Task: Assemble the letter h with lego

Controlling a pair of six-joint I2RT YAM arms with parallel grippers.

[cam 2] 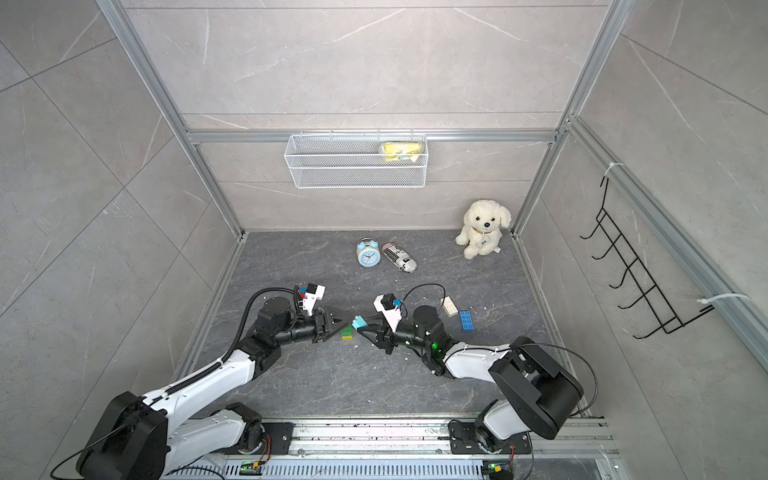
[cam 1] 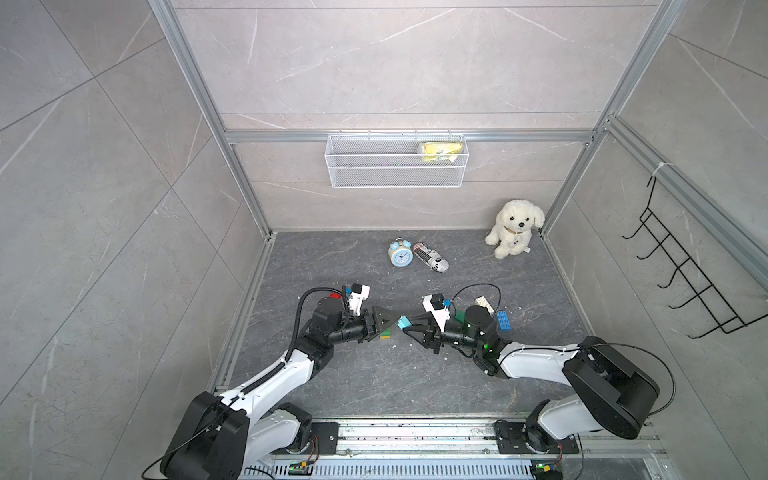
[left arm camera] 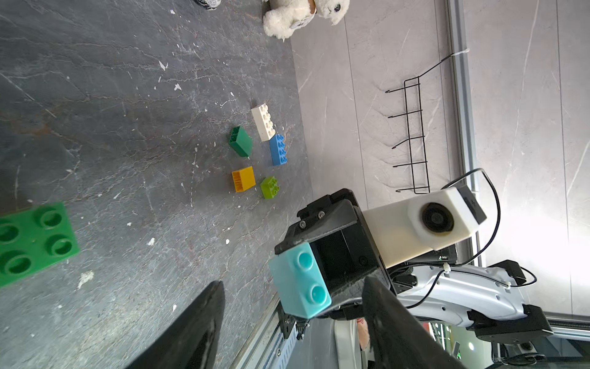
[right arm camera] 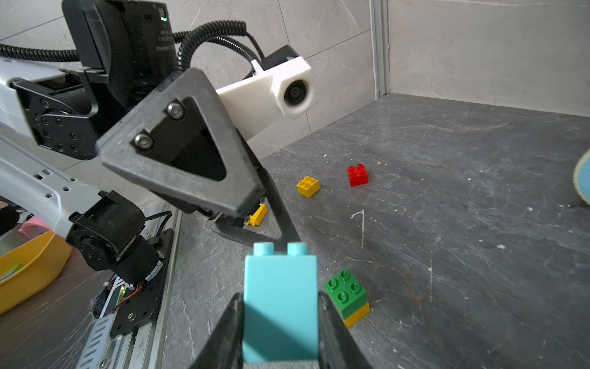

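Note:
My right gripper is shut on a light-blue brick (right arm camera: pixel 281 301), its two studs pointing outward. Facing it, the left gripper (cam 2: pixel 341 319) is part open; the right gripper and the light-blue brick (left arm camera: pixel 299 279) beyond show through the gap in the left wrist view. That brick is apart from the left fingers (left arm camera: pixel 199 326). On the table below, a green brick sits on a yellow brick; the green brick (left arm camera: pixel 37 243) shows its studs at the left wrist view's left edge.
Loose red (right arm camera: pixel 357 175) and yellow (right arm camera: pixel 308 186) bricks lie left. Dark-green (left arm camera: pixel 240 141), orange (left arm camera: pixel 244 179), lime (left arm camera: pixel 269 187), white (left arm camera: pixel 263 121) and blue (left arm camera: pixel 278 149) bricks lie right. An alarm clock (cam 1: pixel 401 253) and plush dog (cam 1: pixel 514 228) stand behind. The front table is clear.

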